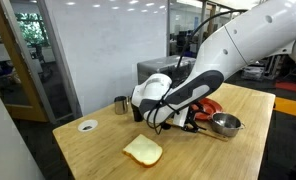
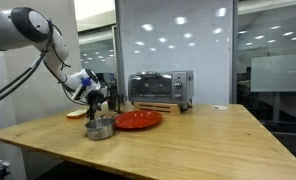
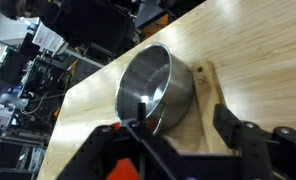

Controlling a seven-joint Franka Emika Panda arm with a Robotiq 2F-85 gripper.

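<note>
In the wrist view my gripper is open, its dark fingers (image 3: pixel 240 132) set well apart. The end of a wooden utensil handle (image 3: pixel 208 98) shows in the gap between them; whether either finger touches it I cannot tell. Close to that handle stands a steel pot (image 3: pixel 153 80), which appears empty. Exterior view 1 shows the wooden utensil (image 1: pixel 212 135) lying on the table in front of the pot (image 1: pixel 226 124). The utensil's other end is hidden by the gripper.
A red plate (image 2: pixel 138 119) lies behind the pot, with a toaster oven (image 2: pixel 160 88) farther back. Left of the arm are a slice of bread, a white disc (image 1: pixel 87 125) and a metal mug (image 1: pixel 120 105). The front right of the table is clear.
</note>
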